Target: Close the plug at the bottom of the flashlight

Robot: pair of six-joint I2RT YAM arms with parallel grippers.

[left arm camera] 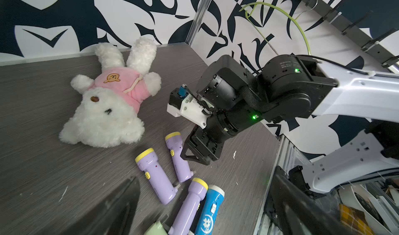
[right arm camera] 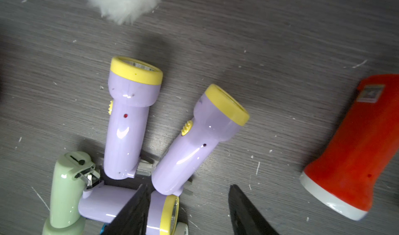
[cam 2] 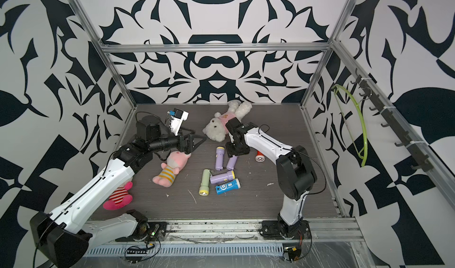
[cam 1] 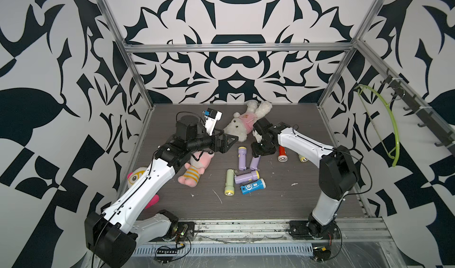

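Observation:
Two purple flashlights with yellow rims lie side by side: the left one (right arm camera: 131, 122) and the right one (right arm camera: 189, 149). Metal plug prongs (right arm camera: 144, 166) jut from the side of the left one's bottom, and prongs also show by the right one's bottom. A third purple flashlight (right arm camera: 114, 199) lies crosswise, touching or nearly touching a green flashlight (right arm camera: 66, 189); metal prongs (right arm camera: 90, 176) show where they meet. My right gripper is above the right purple flashlight, open, nothing held. My left gripper hovers to the left, open and empty.
A blue flashlight (cam 1: 253, 186) lies in front of the purple ones. A red flashlight (right arm camera: 353, 143) and another green one (cam 1: 303, 158) lie to the right, partly behind my right arm. A white bear (left arm camera: 112, 102) lies behind; a pink toy (cam 1: 194, 170) lies left.

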